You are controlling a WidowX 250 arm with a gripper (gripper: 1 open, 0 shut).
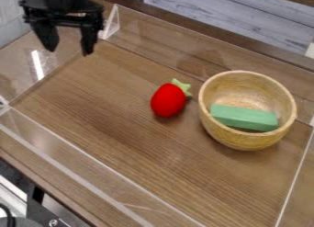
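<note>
My black gripper (64, 36) hangs at the upper left, over the wooden table, open as far as its two spread fingers show. A red object with a small green top (168, 101), like a strawberry, lies mid-table, well to the right of and below the gripper. A yellow bowl (245, 84) stands at the right, holding a green bar (243, 119).
The wooden table (135, 157) is clear in front and around the middle left. A clear plastic-like strip runs along the left edge. The table's back edge shows at the upper right.
</note>
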